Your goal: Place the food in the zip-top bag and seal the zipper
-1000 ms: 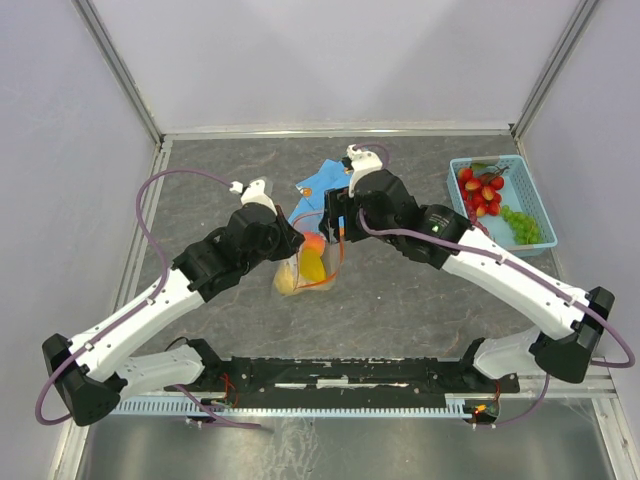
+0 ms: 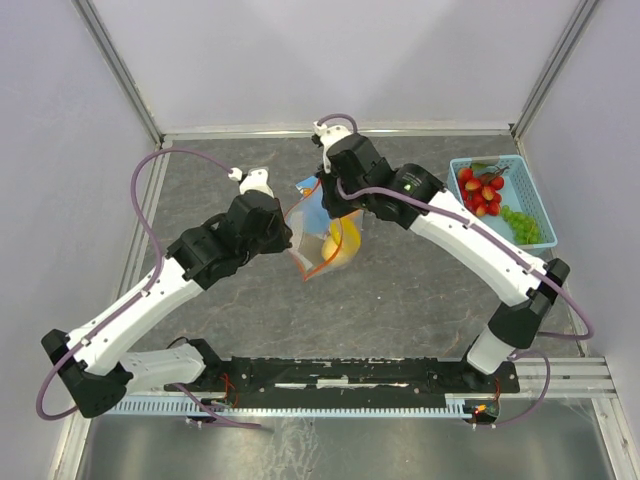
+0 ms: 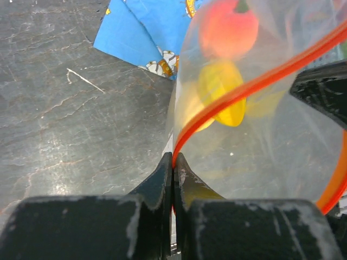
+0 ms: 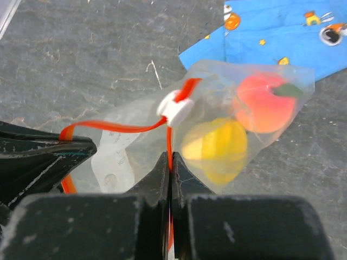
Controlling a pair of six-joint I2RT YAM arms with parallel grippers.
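The clear zip bag (image 2: 335,245) with orange edging stands between my grippers, holding a peach (image 4: 262,105) and yellow fruit (image 4: 214,149). My left gripper is shut on the bag's orange-edged rim. My right gripper is shut at the bag's other rim, the orange zipper strip running at its fingertips. A white slider (image 4: 174,111) sits on the strip just beyond them in the right wrist view.
A blue patterned cloth (image 4: 271,32) lies behind the bag. A blue basket (image 2: 535,190) of strawberries and green grapes stands at the right. The grey table is clear at front and left.
My right gripper has moved left and up over the bag and shut, from open. The bag's opening is lifted and spread, and my left gripper has shifted slightly.
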